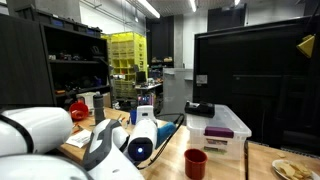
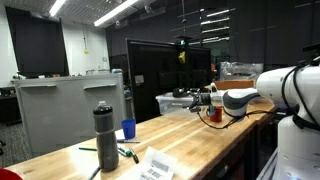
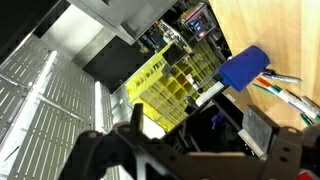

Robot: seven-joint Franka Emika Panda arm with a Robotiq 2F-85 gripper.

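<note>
My gripper stands open in the wrist view, its two dark fingers apart with nothing gripped between them. A blue cup (image 3: 244,67) shows beyond the fingers on the wooden table, beside several markers (image 3: 295,100). In exterior view 2 the blue cup (image 2: 129,128) is upright near the thermos (image 2: 106,138), well away from my gripper (image 2: 191,104), which is small and hard to make out there. A red mug (image 1: 195,163) sits upright on the table in exterior view 1, to the right of the arm.
Behind the red mug is a translucent bin (image 1: 218,132) with a black item (image 1: 200,109) on top. A plate of snack-like food (image 1: 294,168) lies at the right. A small white sheet of paper rests by the table's front. The table's middle is mostly clear.
</note>
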